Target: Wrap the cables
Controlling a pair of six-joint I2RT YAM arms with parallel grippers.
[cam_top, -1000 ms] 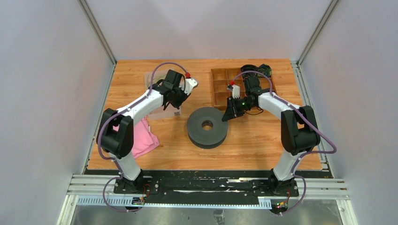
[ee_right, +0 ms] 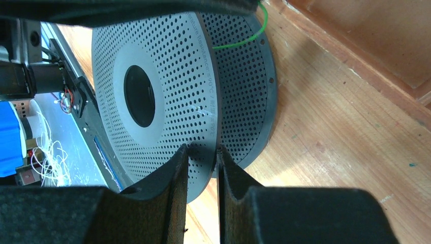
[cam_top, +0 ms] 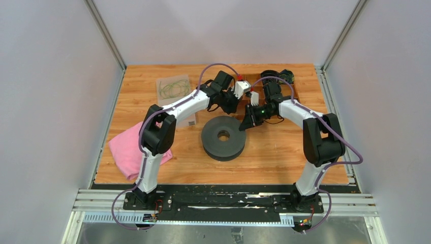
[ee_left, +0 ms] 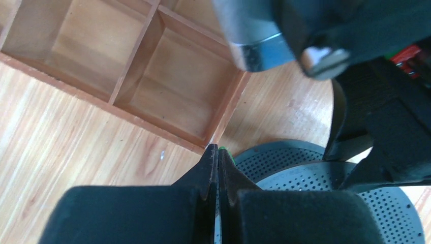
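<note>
The large grey spool (cam_top: 216, 145) lies mid-table, and its perforated flanges fill much of the right wrist view (ee_right: 167, 101). A green cable (ee_right: 239, 43) runs out between the flanges. My right gripper is shut on the rim of the upper flange. My left gripper is shut above the spool's back edge, beside the wooden box; a bit of green shows just behind its tips, and I cannot tell whether anything is held between them.
A wooden divided box (ee_left: 178, 86) stands behind the spool, with dark coils (cam_top: 286, 76) at its back right. A clear bag with green cable (cam_top: 173, 89) and a pink cloth (cam_top: 132, 147) lie on the left. The front right table is clear.
My left arm has moved right and toward the back, from over the bag to beside my right gripper above the spool's back edge. The right arm has stayed almost still.
</note>
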